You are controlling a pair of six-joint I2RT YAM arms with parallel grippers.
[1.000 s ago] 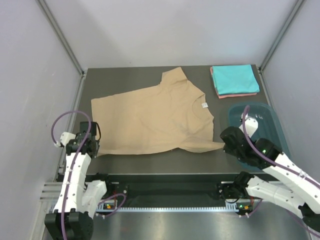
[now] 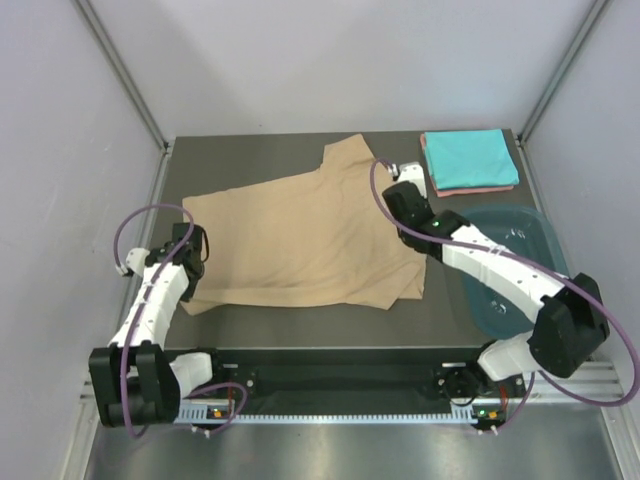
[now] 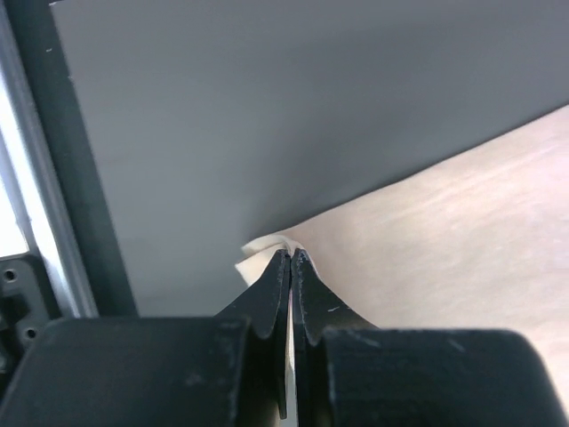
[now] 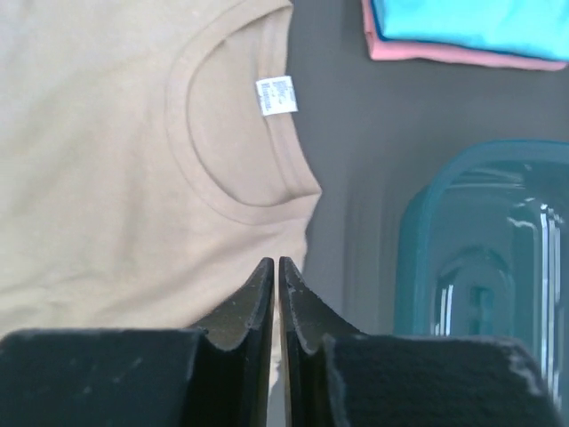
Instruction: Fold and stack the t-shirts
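A tan t-shirt (image 2: 300,235) lies spread over the middle of the table, its near edge turned up and its collar toward the right. Low at its left edge, my left gripper (image 2: 188,296) is shut on the shirt's corner; in the left wrist view a small pinched fold (image 3: 276,245) shows at the fingertips. My right gripper is over the shirt's right side below the neckline (image 4: 240,211), a narrow gap between its fingers. The white neck label (image 4: 276,95) is clear in the right wrist view. The cloth directly under the right fingers is partly hidden.
A folded turquoise shirt (image 2: 470,158) rests on a pink one (image 2: 478,190) at the back right. Beside the tan shirt stands a teal bin (image 2: 545,245), partly covered by my right arm. Bare table shows at the back left and along the front.
My right gripper has moved left and away from the front edge, from over the bin to the shirt. The shirt's near right edge has been drawn inward. My left gripper has shifted slightly back.
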